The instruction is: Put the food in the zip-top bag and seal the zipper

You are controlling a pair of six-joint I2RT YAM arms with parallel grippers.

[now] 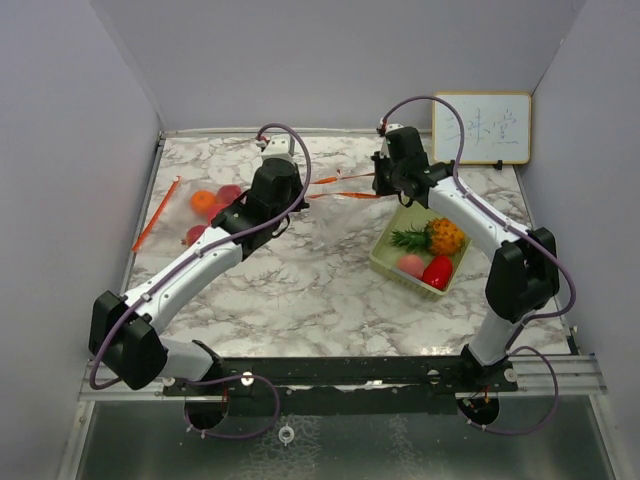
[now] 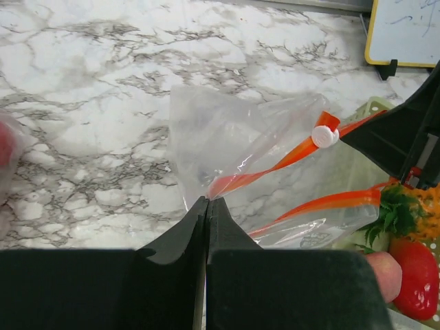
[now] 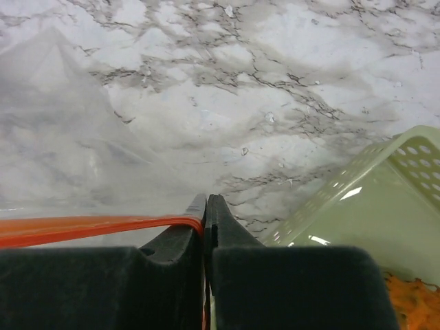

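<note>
An empty clear bag with orange zipper strips stretches between my two grippers above the table. In the left wrist view its mouth gapes, the two strips apart, and a white slider sits near the right end of one strip. My left gripper is shut on the bag's rim, where an orange strip meets the fingertips. My right gripper is shut on the other side of the rim; in the right wrist view an orange strip runs into its fingers. The food lies in a green basket: a pineapple, red pepper and peach.
Another clear bag with an orange strip lies at the left, around an orange and several red fruits. A whiteboard stands at the back right. The front middle of the table is clear.
</note>
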